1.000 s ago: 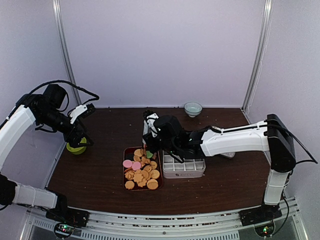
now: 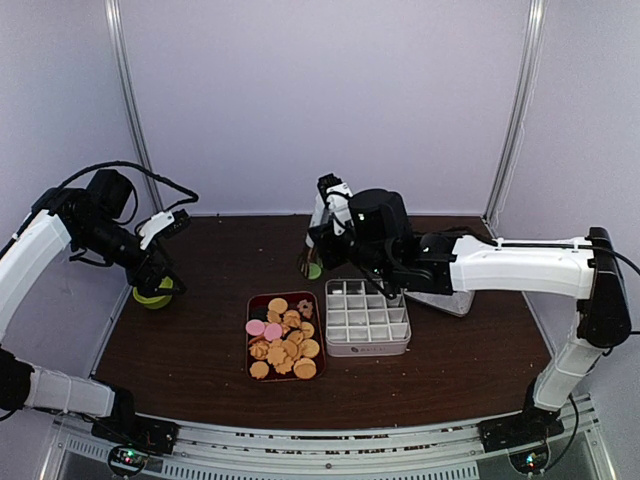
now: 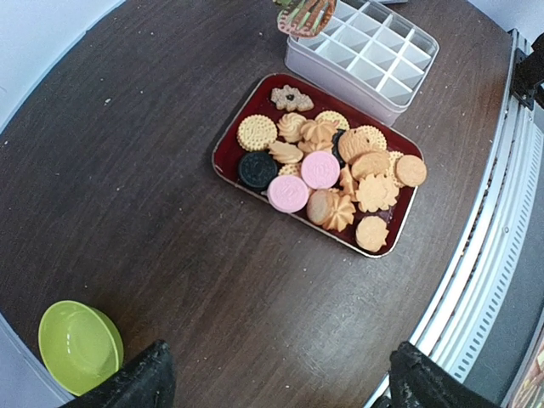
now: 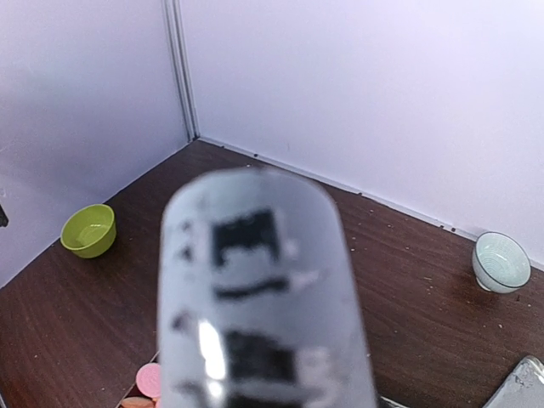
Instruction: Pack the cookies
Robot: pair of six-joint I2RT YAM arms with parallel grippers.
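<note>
A red tray (image 3: 280,212) of assorted cookies lies mid-table, pink, black, beige and tan. Right of it is a white divided box (image 2: 367,335), its visible compartments empty. My right gripper (image 2: 312,262) is raised just behind the box's left side, holding metal tongs with something green at their tips; in the left wrist view the tongs' tips show at the top edge. My left gripper hangs open over the left side of the table, nothing between its fingers.
A green bowl (image 3: 81,344) stands at the left edge. A pale bowl (image 4: 501,261) at the back is hidden behind my right arm in the top view. A metal lid or tray (image 4: 518,391) lies right of the box. The left rear table is clear.
My right arm has risen and moved right and back, away from over the cookie tray, the green item moving with its tips. The left arm has not moved.
</note>
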